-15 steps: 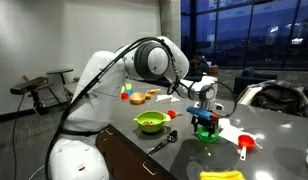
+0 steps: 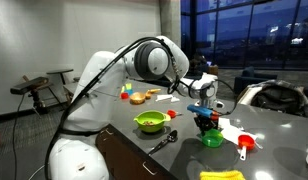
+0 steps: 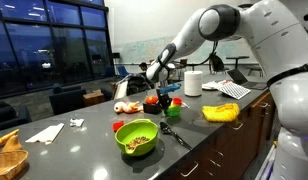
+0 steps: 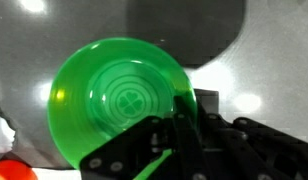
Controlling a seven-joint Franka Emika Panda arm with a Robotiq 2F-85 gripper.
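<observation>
A small green bowl (image 4: 94, 120) with a clover mark inside its base fills the left half of the wrist view. Its right rim lies between the fingers of my gripper, which is shut on it. In exterior view 1 the same green bowl (image 2: 213, 140) appears low over the dark table, directly under the gripper (image 2: 205, 128). Whether its base touches the table cannot be told. From the other side, the arm partly hides the green bowl (image 3: 175, 105).
A larger lime-green bowl (image 2: 151, 122) stands to the left, with a dark utensil (image 2: 161, 146) near it. Right of the gripper is a red cup (image 2: 246, 142). A yellow cloth (image 2: 222, 175) lies at the near edge. Bare table (image 2: 279, 140) extends to the right.
The green bowl and my gripper have come down slightly and shifted a little to the right in exterior view 1. The other objects have stayed put.
</observation>
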